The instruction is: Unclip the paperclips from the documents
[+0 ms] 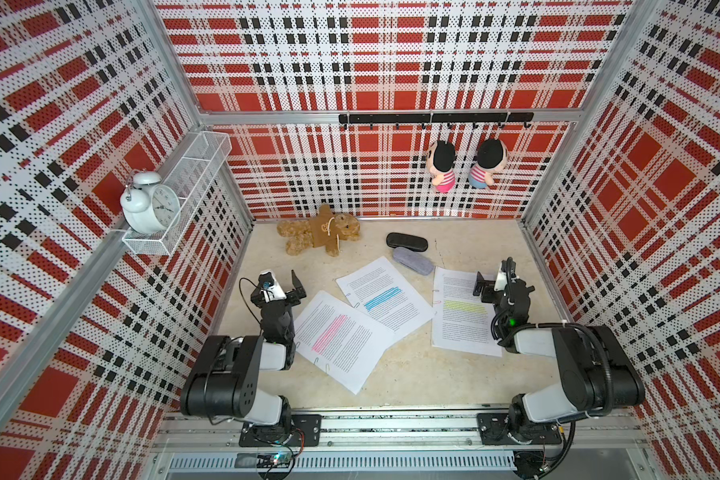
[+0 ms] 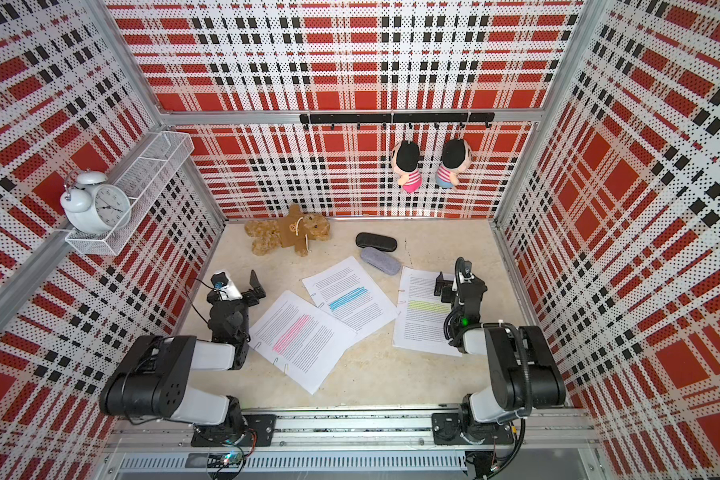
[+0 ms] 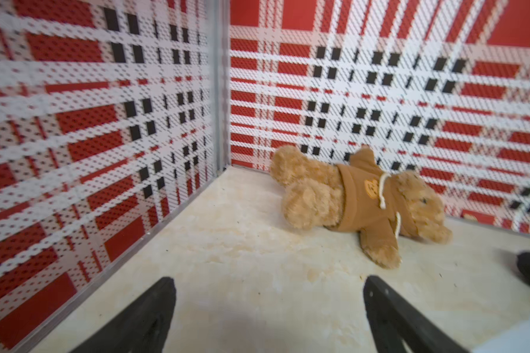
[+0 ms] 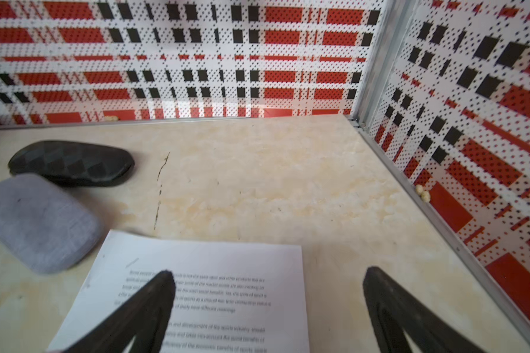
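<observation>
Three printed documents lie on the table: one marked in pink [image 1: 352,352], one in blue [image 1: 400,308], partly beneath it, and one in yellow [image 1: 460,332] at the right. Three small paperclips show along the pink document's lower-left edge. A faint clip [image 2: 320,302] appears on the blue document's left edge; any clip on the yellow one is too small to tell. My left gripper is open and empty above the table, left of the papers. Open and empty too, my right gripper hangs over the yellow document's right side.
Behind the papers lie a brown plush bear [image 1: 324,232], a black case [image 1: 406,241] and a grey pouch [image 1: 413,260]. A white alarm clock [image 1: 152,206] stands on the wire shelf at left. Bare table lies in front of the papers.
</observation>
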